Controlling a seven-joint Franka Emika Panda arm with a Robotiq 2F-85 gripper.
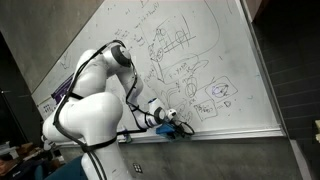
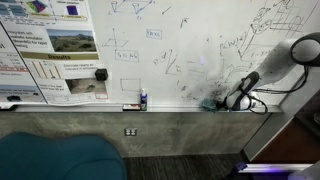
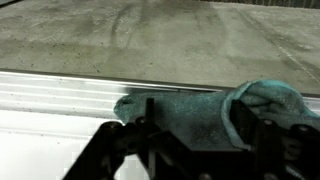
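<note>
A grey-green cloth lies bunched along the whiteboard's ledge, with a fold raised on its right side. My gripper is over the cloth, its dark fingers apart and cloth showing in the gap. Whether the fingers press on the fabric is hard to tell. From the second exterior view, the cloth appears as a teal patch at the foot of the whiteboard, right at the gripper. The first exterior view has the gripper low against the board, small and dark.
Drawings in marker cover much of the board. A spray bottle and an eraser stand on the ledge, well left of the gripper. Posters hang farther left, above a teal chair.
</note>
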